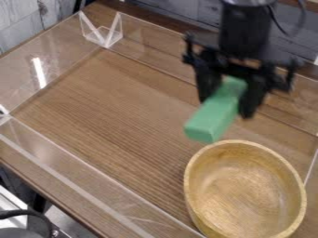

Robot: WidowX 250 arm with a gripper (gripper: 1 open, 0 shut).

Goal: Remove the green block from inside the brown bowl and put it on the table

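The green block (215, 121) hangs in the air, tilted and a little blurred by motion. My gripper (226, 85) is shut on its upper end, and the dark fingers hide that part. Below and slightly right of the block, the yellowish-brown bowl (199, 192) stands empty at the lower right. The block's lower end appears just above and left of the bowl's far rim.
Bare wooden table (118, 116) spreads widely left of the bowl. A clear V-shaped plastic corner piece stands at the back left. Clear raised walls border the table, and dark cables (28, 218) lie outside at the lower left.
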